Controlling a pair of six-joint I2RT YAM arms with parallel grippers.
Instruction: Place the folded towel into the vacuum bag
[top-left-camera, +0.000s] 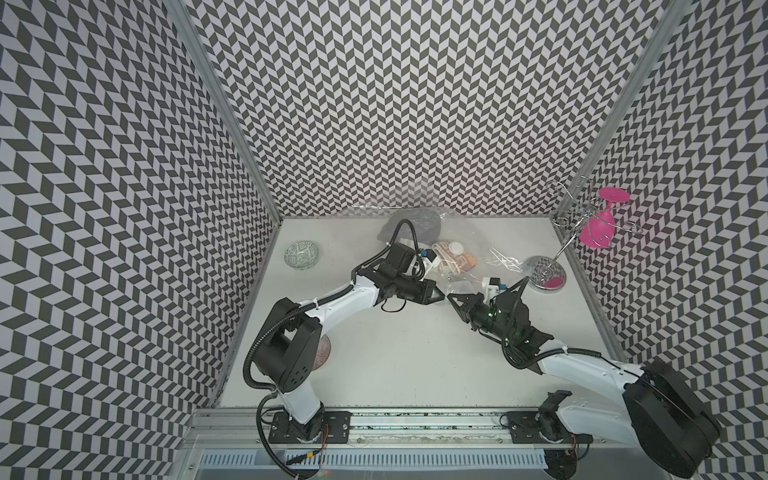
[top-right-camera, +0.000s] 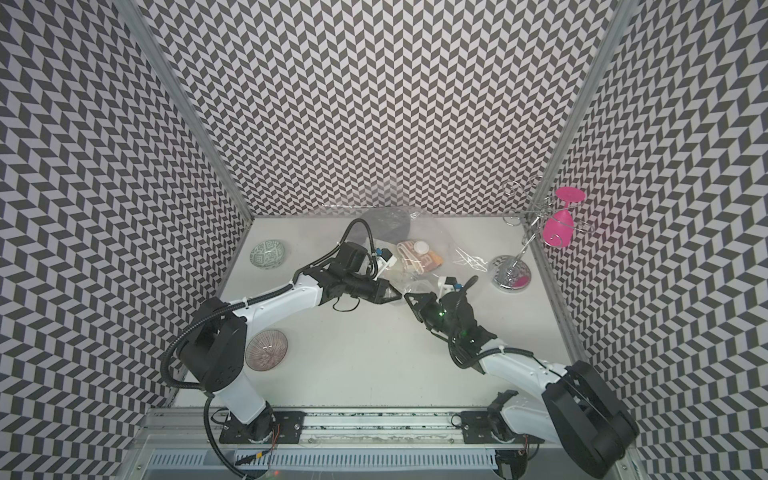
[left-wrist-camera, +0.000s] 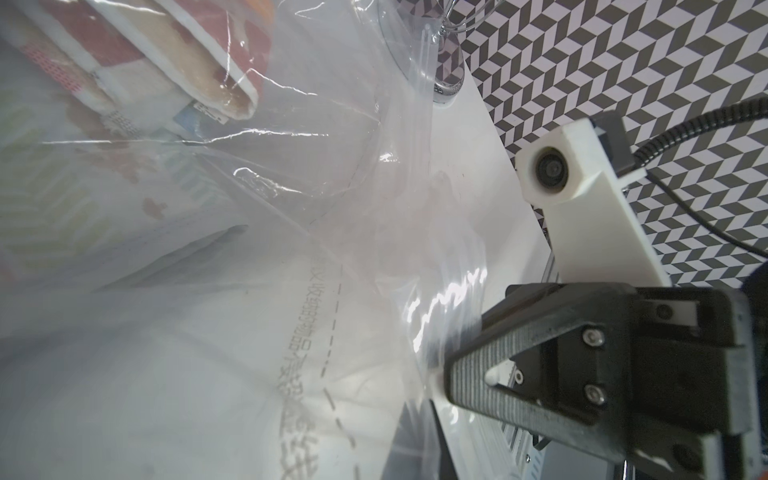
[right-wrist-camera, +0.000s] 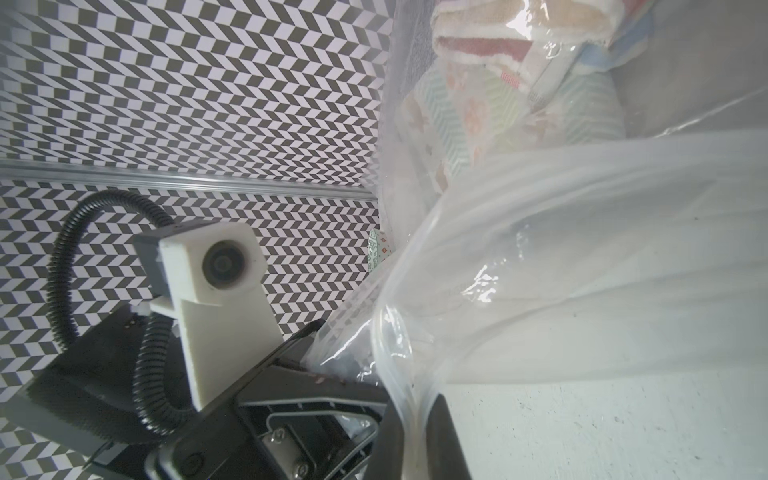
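Note:
A clear plastic vacuum bag (left-wrist-camera: 336, 200) spreads over the back middle of the table, with a folded striped towel (right-wrist-camera: 520, 32) lying in or under its film at the back. My left gripper (top-left-camera: 436, 294) and right gripper (top-left-camera: 453, 298) face each other at the bag's front edge, tips almost meeting. In the right wrist view my right gripper is shut on the gathered bag film (right-wrist-camera: 408, 352). My left gripper is shut; the film runs toward the tips, and what lies between its fingers is hard to make out.
A chrome stand (top-left-camera: 544, 273) with a pink glass (top-left-camera: 596, 232) stands at the right. A green dish (top-left-camera: 301, 254) is at the back left, a pink dish (top-right-camera: 266, 349) at the front left, partly behind the left arm. The front middle of the table is clear.

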